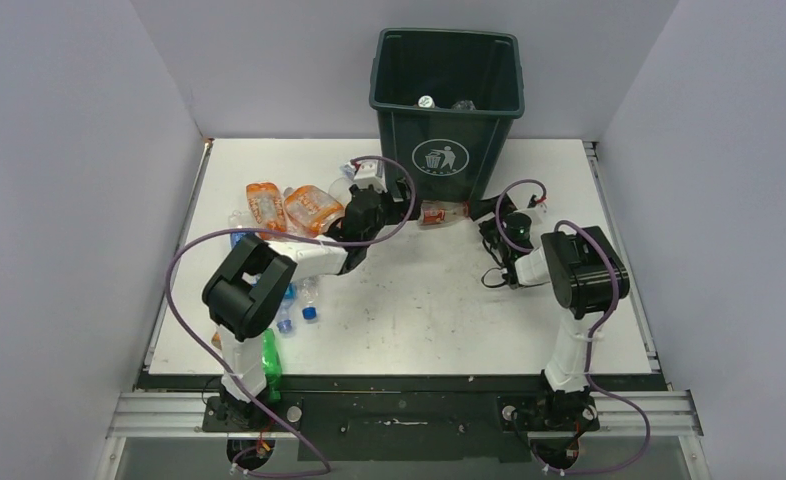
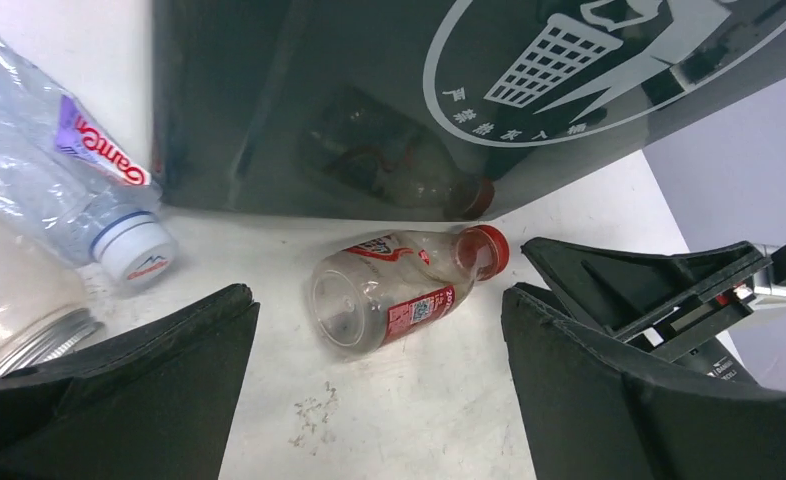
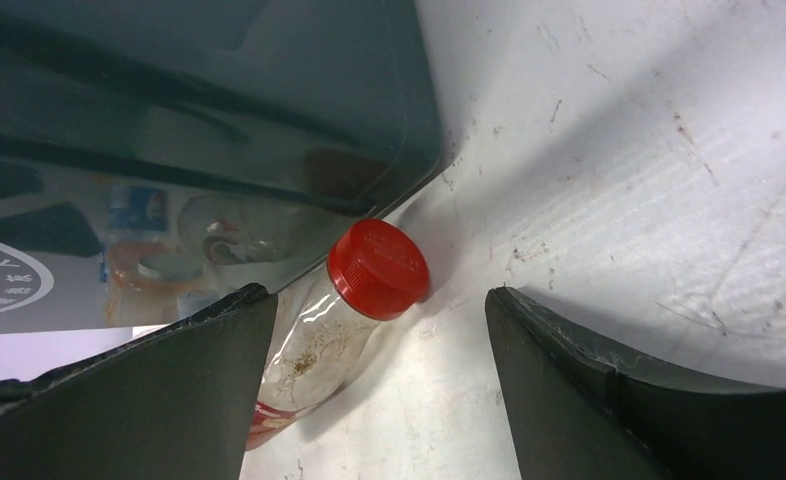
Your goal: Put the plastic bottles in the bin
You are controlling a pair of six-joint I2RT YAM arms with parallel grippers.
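A clear bottle with a red cap and red label (image 1: 442, 213) lies on the table against the front of the dark green bin (image 1: 389, 135). In the left wrist view this bottle (image 2: 379, 290) is beyond and between the fingers of my left gripper, which stands open at its base end. At the cap end my right gripper is also open; its view shows the red cap (image 3: 381, 268) between the fingers, touched by neither. Inside the bin a white cap (image 1: 426, 101) and a clear bottle (image 1: 463, 105) show.
Around my left arm lie several bottles, among them orange-labelled ones (image 1: 266, 206) and a green one (image 1: 271, 355). A Ganten-type clear bottle (image 2: 119, 215) and a jar (image 2: 19, 290) sit near the left gripper. The table's front middle is clear.
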